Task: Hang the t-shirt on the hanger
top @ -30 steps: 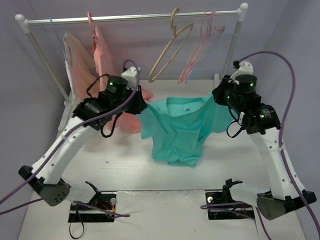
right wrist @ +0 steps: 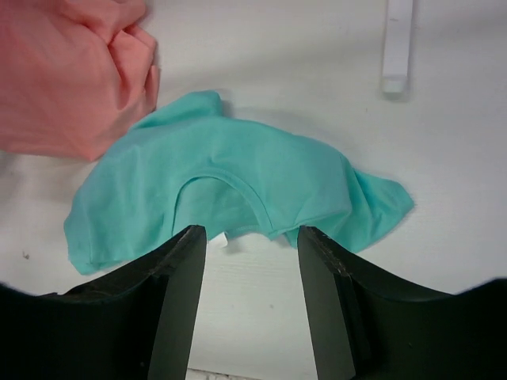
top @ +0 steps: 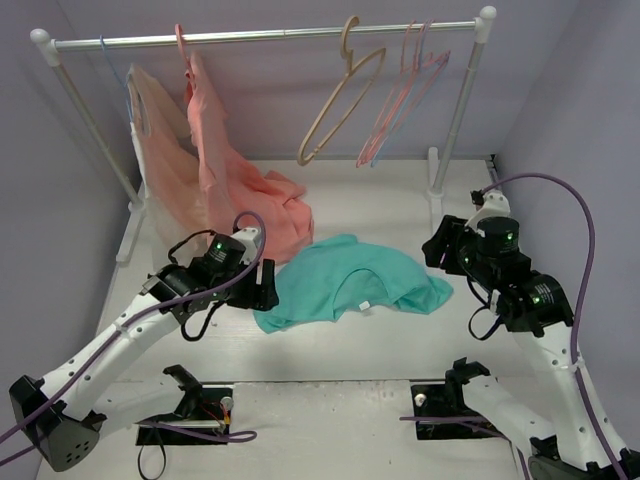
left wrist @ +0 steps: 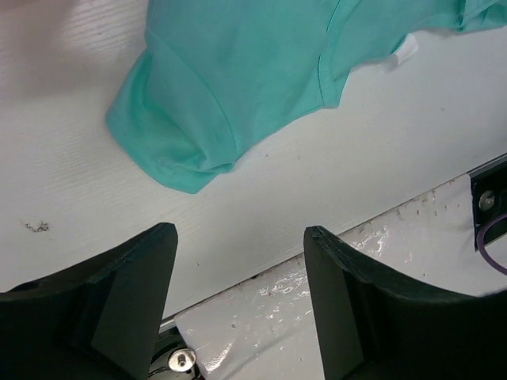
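A teal t-shirt (top: 345,277) lies folded over on itself on the white table, its curved neckline and white tag toward the front. In the left wrist view one end of the shirt (left wrist: 214,95) lies beyond my left gripper, whose fingers stand apart with nothing between them. My right gripper is open and empty too, with the shirt (right wrist: 214,174) on the table beyond its fingertips. From above, the left gripper (top: 264,287) is by the shirt's left end and the right gripper (top: 437,246) is near its right end. A bare tan hanger (top: 340,95) hangs from the rail.
The metal rail (top: 260,35) spans the back. Salmon garments (top: 235,165) hang at its left, reaching the table beside the teal shirt. Several thin pink and blue hangers (top: 400,95) hang at the right. The table's front strip is clear.
The teal shirt was stretched between both grippers; now it lies folded on the table, let go by both. My left gripper has moved down and slightly left, the right one slightly right and down.
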